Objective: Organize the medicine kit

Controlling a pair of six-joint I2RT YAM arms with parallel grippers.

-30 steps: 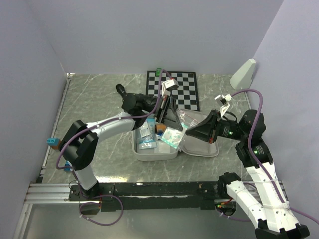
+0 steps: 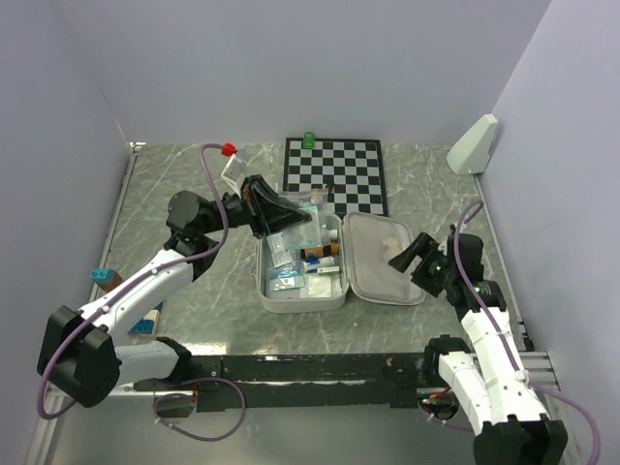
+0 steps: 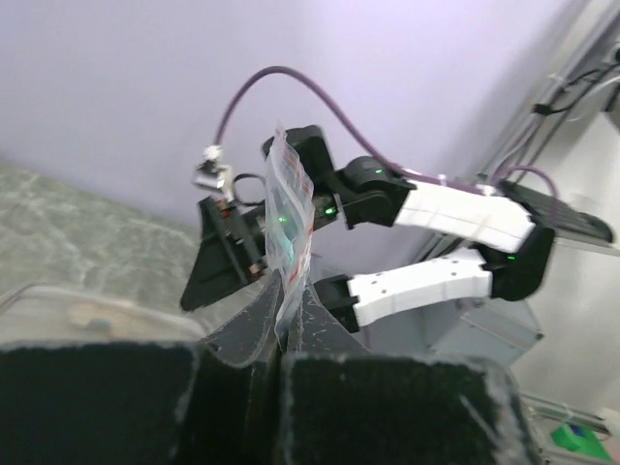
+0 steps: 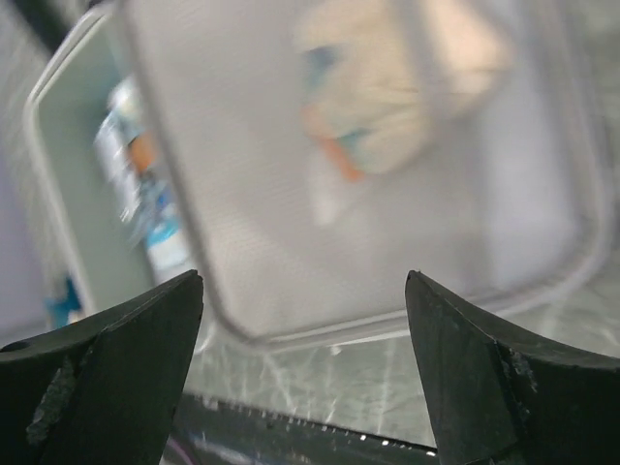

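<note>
My left gripper (image 2: pixel 300 215) is shut on a clear zip bag (image 3: pixel 288 223) with a pale packet inside, held up over the left part of the open kit box (image 2: pixel 300 300); the box holds packets, bottles and orange items. The box's lid (image 2: pixel 378 276) lies open to the right, with a pale bundle (image 4: pixel 378 116) on or under it, blurred in the right wrist view. My right gripper (image 2: pixel 412 252) hangs open over the lid, nothing between its fingers.
A checkerboard (image 2: pixel 334 165) with a small green item (image 2: pixel 308 139) lies behind the box. A white wedge (image 2: pixel 473 145) stands at back right; small blue boxes (image 2: pixel 107 278) sit at left. The marble counter is otherwise mostly clear.
The bag has moved leftward and up with my left gripper, away from the right one. My right gripper has opened and swung down over the lid.
</note>
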